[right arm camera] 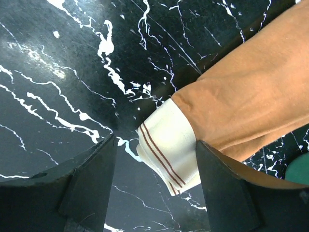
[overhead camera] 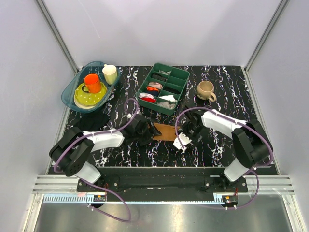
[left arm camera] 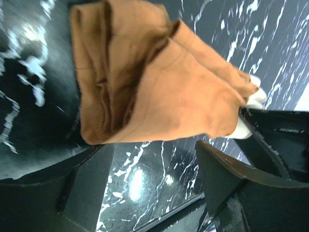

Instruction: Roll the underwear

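Observation:
The brown underwear lies between my grippers in front of the green organizer, partly hidden by them in the top view. In the left wrist view its near part is bunched in folds, with my left gripper open right at the cloth's edge. In the right wrist view its white waistband with dark stripes lies at the end, and my right gripper stands partly open over it, one finger on either side, the right finger against the band.
The green compartment organizer stands just behind the underwear. A blue bin with cups and plates is at back left, a beige mug at back right, dark cloth at the left.

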